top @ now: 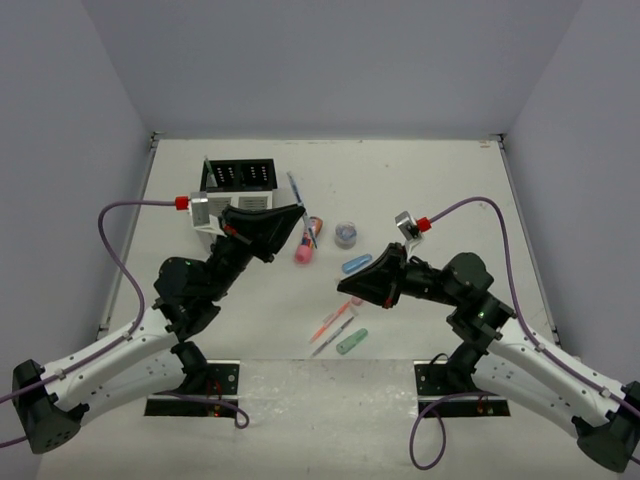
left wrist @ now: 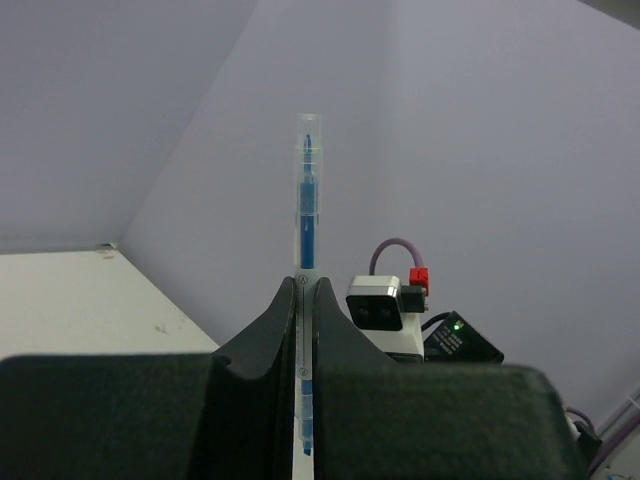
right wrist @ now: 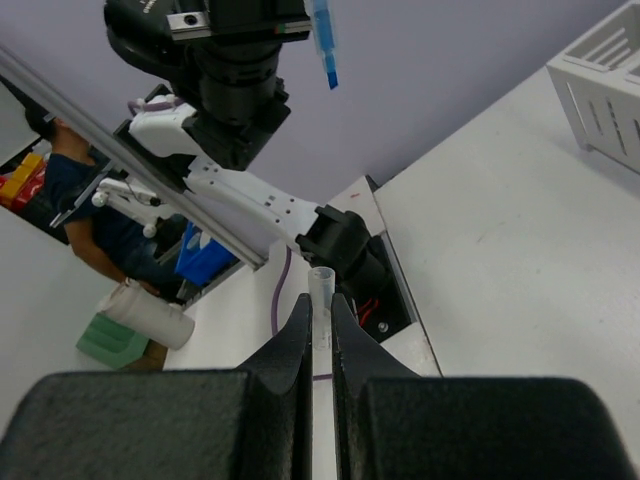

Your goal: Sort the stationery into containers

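Observation:
A clear pen with blue parts [left wrist: 307,225] stands between the fingertips of my left gripper [top: 303,209], which is shut on it above the table. Its lower end [right wrist: 325,45] also shows in the right wrist view. My right gripper [top: 341,287] is shut on a white cylindrical thing [right wrist: 321,288], whose round end sticks out past the fingertips; the rest is hidden. At the back left stand a black container [top: 257,187] and a white container [top: 256,201], the latter partly behind my left arm.
On the table lie a pink-and-orange tube [top: 304,254], a round clear item [top: 345,234], a blue item [top: 356,263], an orange pen [top: 329,321], a grey pen [top: 332,337] and a green item [top: 352,341]. The back right is clear.

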